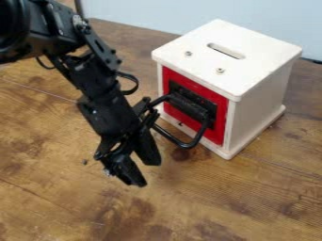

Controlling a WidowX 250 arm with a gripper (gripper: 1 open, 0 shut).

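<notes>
A white wooden box (pixel 251 66) with a slot on top and a red front (pixel 219 123) stands at the upper right. On the front are a black panel and a black bar handle (pixel 191 137) that sticks out toward the arm. My black gripper (pixel 130 175) hangs low over the table, left of and below the box, apart from its front. Its fingers are dark and small in this view, so whether they are open or shut is unclear.
The wooden table (pixel 75 198) is bare to the left and in the foreground. A pale wall runs along the back.
</notes>
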